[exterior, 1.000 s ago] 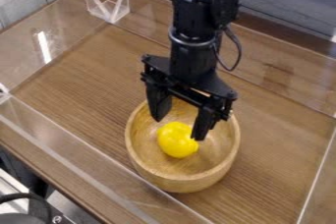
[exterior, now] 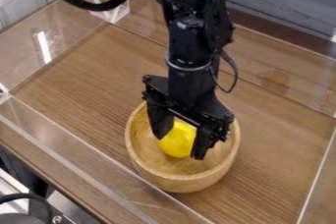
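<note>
A yellow object point(exterior: 176, 141), rounded, sits in a light wooden bowl point(exterior: 178, 177) at the lower middle of the camera view. My black gripper point(exterior: 182, 134) is lowered into the bowl, its open fingers spread over and around the yellow object and partly hiding it. Whether the fingers touch it, I cannot tell.
The wooden table point(exterior: 73, 90) is clear to the left and right of the bowl. A clear acrylic piece point(exterior: 108, 2) stands at the back left, by the table's edge. A black cable shows at the bottom left.
The gripper has moved down and slightly forward into the bowl, closer around the yellow object.
</note>
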